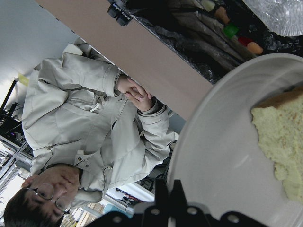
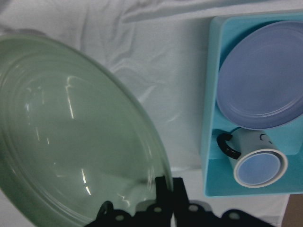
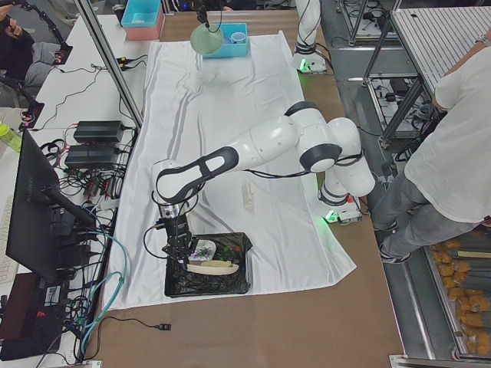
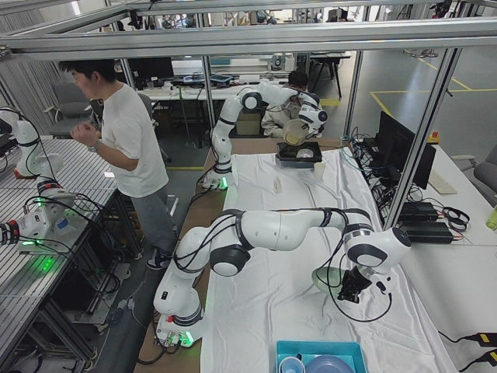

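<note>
My left gripper is shut on the rim of a white plate [image 1: 213,156] with a piece of sponge cake [image 1: 279,137] on it, held tilted over a black-lined bin [image 3: 173,284] containing scraps. My right gripper is shut on the rim of a green plate [image 2: 80,127], raised beside a blue tub [image 2: 210,85]. In that tub lie a purple plate [image 2: 260,71] and a mug [image 2: 251,146] with a dark handle.
The white cloth [image 3: 238,100] is largely clear, with a small pale item [image 3: 248,198] near its middle. Monitors and cables line one side. A person stands beside the table; another sits beyond the bin.
</note>
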